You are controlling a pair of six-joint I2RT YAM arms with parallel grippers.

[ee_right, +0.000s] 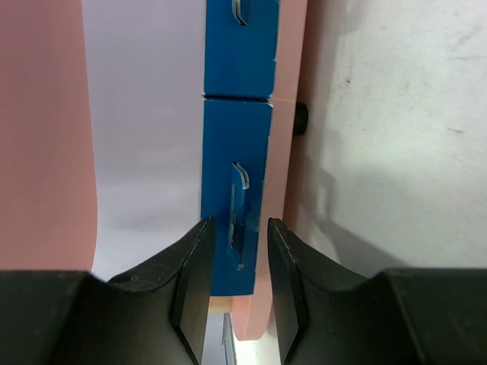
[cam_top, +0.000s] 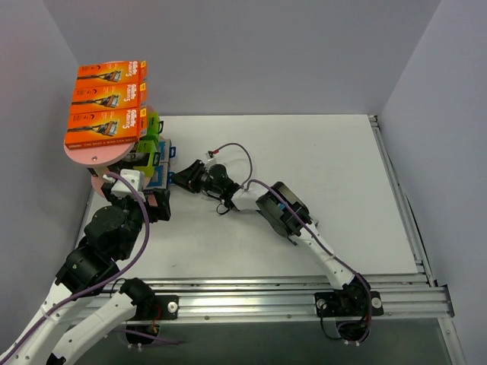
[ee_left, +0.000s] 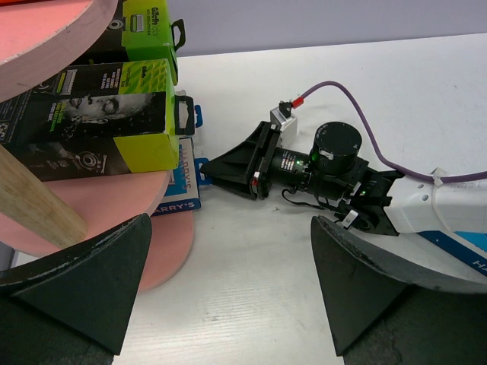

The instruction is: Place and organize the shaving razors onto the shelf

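Two blue razor boxes lie side by side on the pink bottom shelf (ee_left: 171, 251). The nearer blue box (ee_right: 236, 190) has its tab facing outward between the fingertips of my right gripper, which stands open and apart from the tab. The farther blue box (ee_right: 240, 57) sits flush behind it. Green-and-black boxes (ee_left: 144, 114) rest on the middle tier, and orange boxes (cam_top: 105, 127) fill the top. My left gripper is open in front of the shelf, with nothing between its fingers.
Another blue box (ee_left: 463, 251) lies on the table, partly hidden under the right arm (cam_top: 285, 213). A wooden post (ee_left: 38, 199) holds up the tiers. The table's right side (cam_top: 350, 175) is clear.
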